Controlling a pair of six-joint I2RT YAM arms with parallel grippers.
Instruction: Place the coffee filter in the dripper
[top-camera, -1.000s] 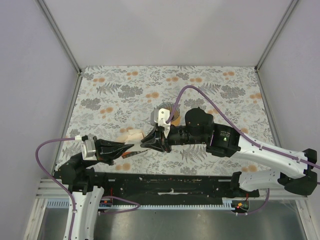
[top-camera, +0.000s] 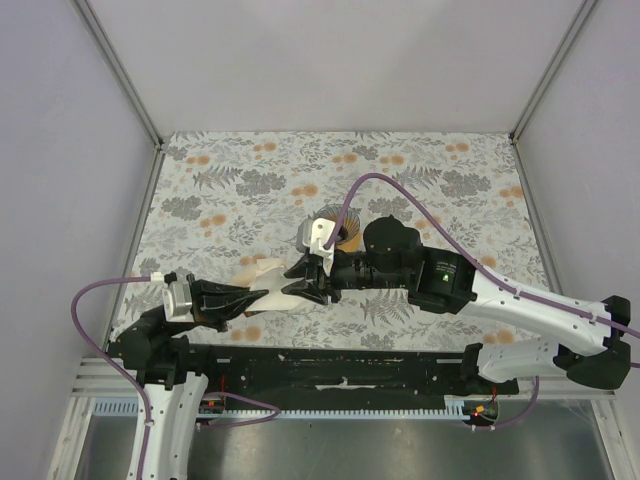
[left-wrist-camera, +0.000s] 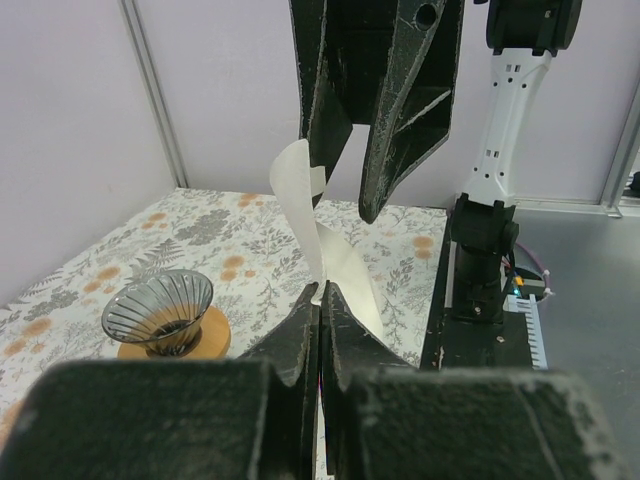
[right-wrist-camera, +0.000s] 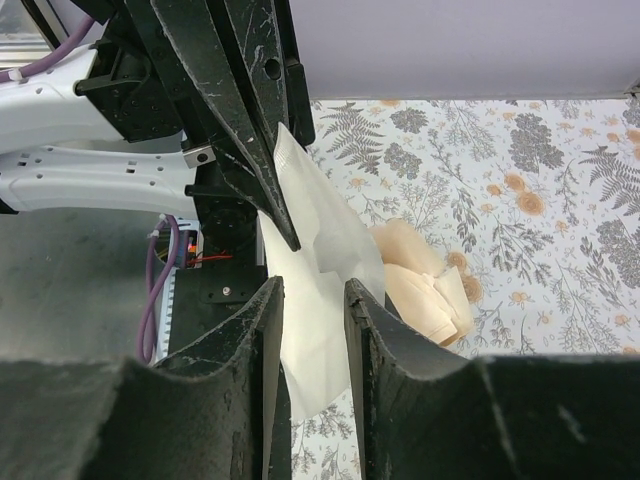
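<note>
A white paper filter is pinched in my shut left gripper, seen edge-on in the left wrist view. My right gripper stands open beside it, the filter between and behind its fingers in the right wrist view; in the left wrist view its fingers flank the filter's upper edge. More folded filters (right-wrist-camera: 420, 290) lie on the table behind. The glass dripper (left-wrist-camera: 157, 310) stands on a wooden base (left-wrist-camera: 210, 340), partly hidden by the right arm in the top view.
The floral-patterned table (top-camera: 210, 180) is clear at the back and right. Walls border it, and both arms crowd the front middle.
My right gripper has shifted very slightly left and down in the top view over the last second. The left arm looks unchanged.
</note>
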